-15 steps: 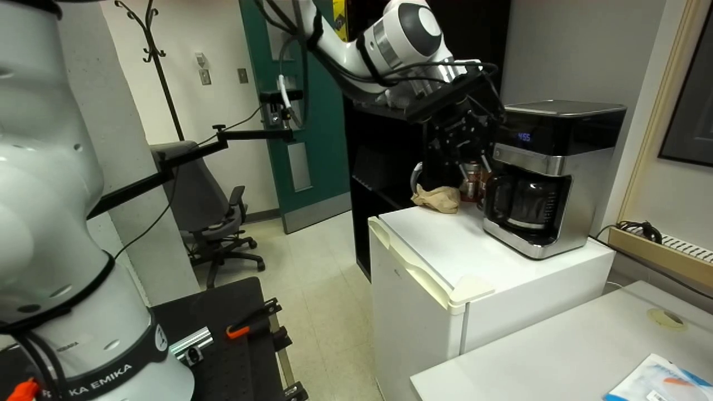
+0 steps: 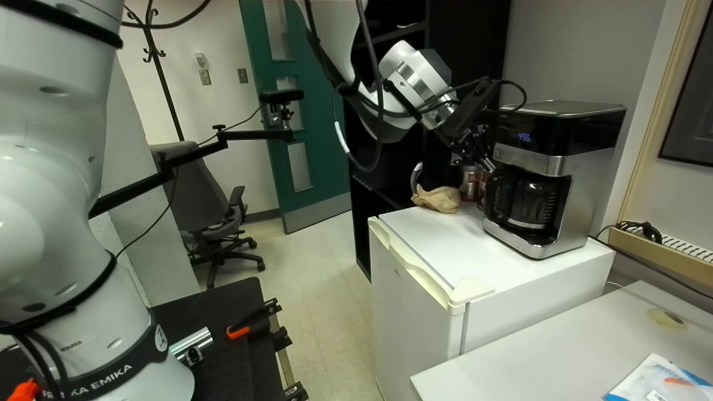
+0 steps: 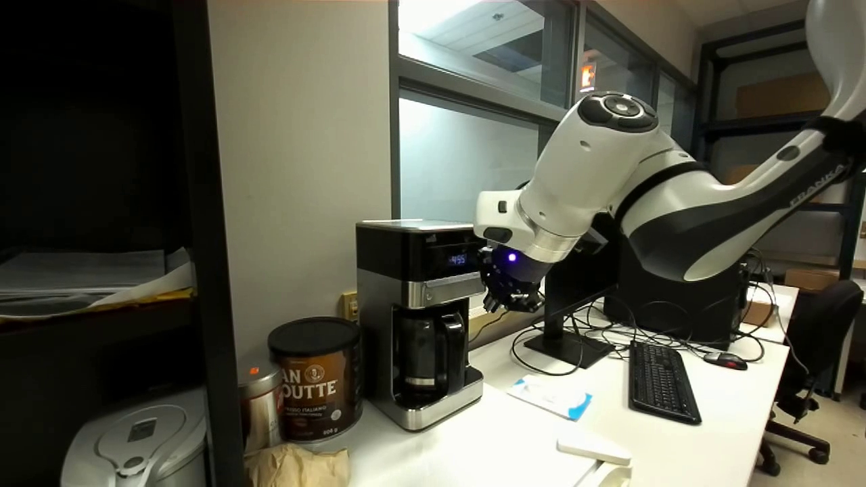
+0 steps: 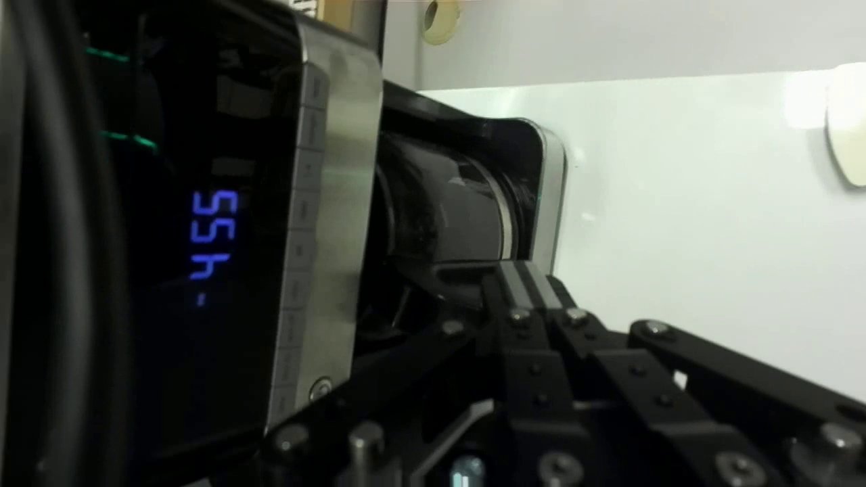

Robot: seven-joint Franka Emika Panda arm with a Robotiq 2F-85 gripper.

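Observation:
The black and steel coffee maker (image 2: 561, 143) stands on the white fridge top, its display reading 455. Its glass carafe (image 2: 532, 200) sits inside on the base, with a black handle (image 2: 498, 195) facing outward. My gripper (image 2: 489, 165) is at the machine's front, just above the carafe handle in the first exterior view. In the wrist view, its fingertips (image 4: 513, 284) are together, with nothing visible between them; they overlap the carafe handle (image 4: 454, 280), and whether they touch it is unclear. From the other side, the gripper (image 3: 513, 304) appears in front of the control panel.
A brown coffee can (image 3: 316, 381), a metal canister (image 3: 261, 410) and a crumpled paper bag (image 2: 436, 198) stand beside the machine. The white fridge top (image 2: 448, 244) is clear in front. A lower white desk (image 2: 555, 347) holds a blue-and-white packet (image 2: 662, 381).
My gripper's fingers were spread apart and have come together. The hand has turned and tilted, with its tips now closer to the machine's front. The coffee maker and carafe have not moved.

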